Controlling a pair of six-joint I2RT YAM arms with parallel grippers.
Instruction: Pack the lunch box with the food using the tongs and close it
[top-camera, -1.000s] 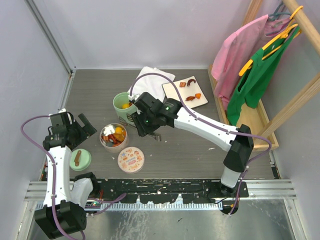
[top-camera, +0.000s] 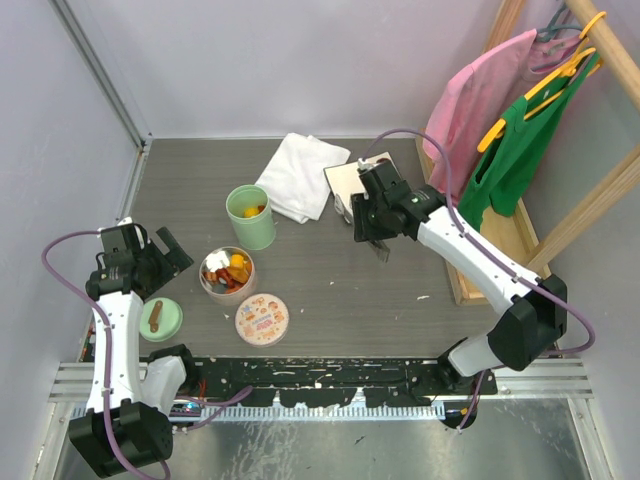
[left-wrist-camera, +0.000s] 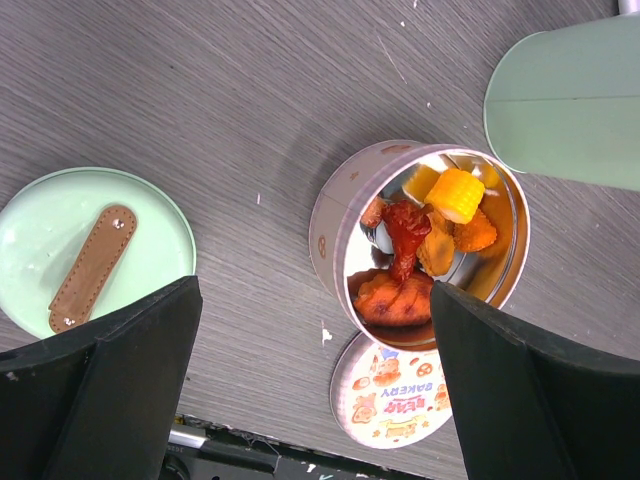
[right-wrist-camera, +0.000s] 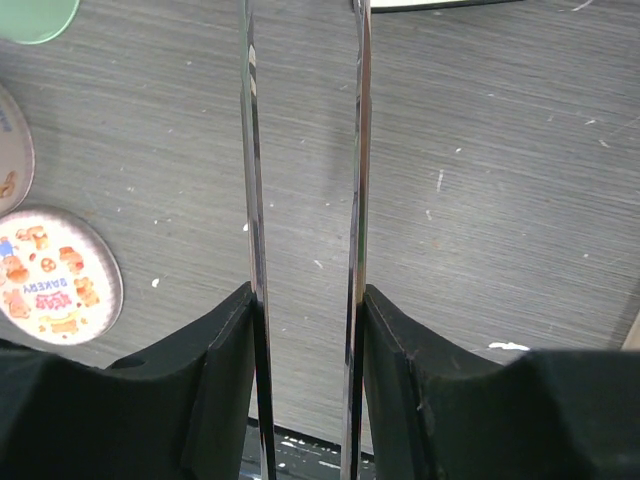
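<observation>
The open lunch box (top-camera: 228, 290) holds corn, meat and other food; its printed lid (top-camera: 262, 320) lies in front of it. The green cup (top-camera: 251, 232) stands behind, with something yellow inside. A green round lid with a brown strap (left-wrist-camera: 150, 240) lies at left. A white board (top-camera: 342, 178) at the back is partly hidden by my right gripper (top-camera: 375, 240), which holds a pair of metal tongs between its fingers. My left gripper (top-camera: 166, 252) is open at the left, above the table beside the box, empty.
A white cloth (top-camera: 300, 165) lies at the back middle. A wooden rack (top-camera: 590, 210) with hanging clothes stands at the right. The right front of the table is clear.
My right arm has moved rightward from over the green cup and lunch box toward the white board, which it now partly covers. The left arm has not moved.
</observation>
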